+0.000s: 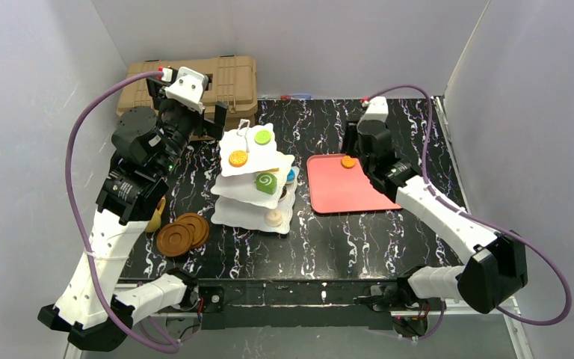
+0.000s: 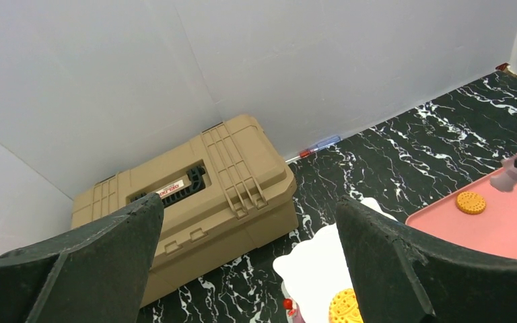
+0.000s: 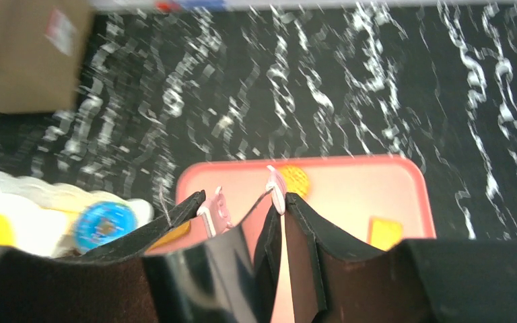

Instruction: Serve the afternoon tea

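Note:
A tiered white serving stand (image 1: 247, 202) stands left of centre, holding an orange cookie (image 1: 238, 158), a green cookie (image 1: 262, 137), a green swirl piece (image 1: 266, 183) and other pieces. Right of it lies a pink tray (image 1: 347, 194) with one round cookie (image 3: 293, 180) and a yellow square piece (image 3: 385, 235). My left gripper hangs open above the stand's back left, nothing between its fingers. My right gripper, with pink pads, is part open above the tray, with no held item visible between its fingers.
A tan case (image 1: 194, 71) stands at the back left. Wooden coasters (image 1: 175, 239) lie at the front left. The black marble table (image 1: 344, 247) is clear in front of the tray. Walls bound the back and sides.

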